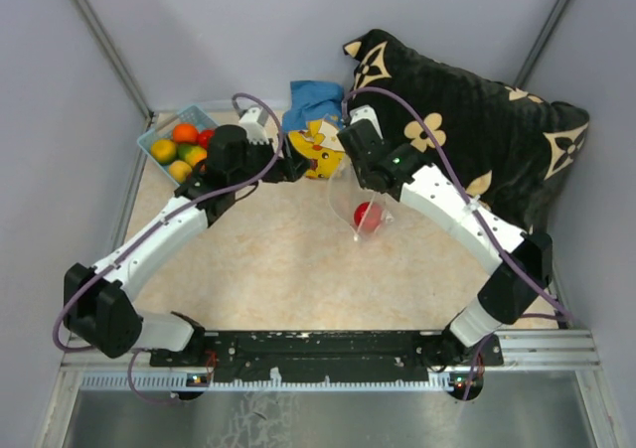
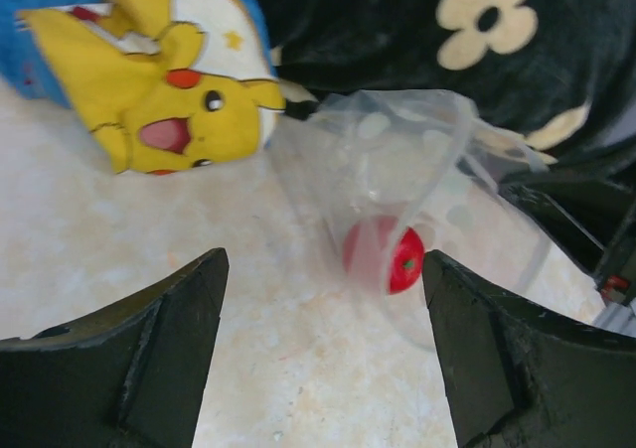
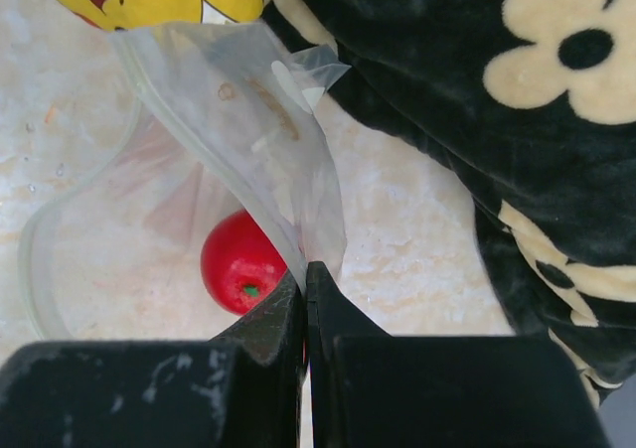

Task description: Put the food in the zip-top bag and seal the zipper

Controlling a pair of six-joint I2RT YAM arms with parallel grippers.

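A clear zip bag [image 1: 343,198] stands on the table with a red fruit [image 1: 367,217] inside, also seen as a red tomato-like shape [image 3: 241,261] in the right wrist view. My right gripper is shut on the bag's zipper edge, holding it upright. My left gripper is open with empty space between its fingers, left of the bag; in the left wrist view the bag [image 2: 368,140] stands beyond it.
A blue basket of fruit [image 1: 154,133] sits at the back left. A yellow cartoon cloth [image 1: 318,150] with blue fabric lies behind the bag. A black patterned pillow [image 1: 467,140] fills the back right. The front table is bare.
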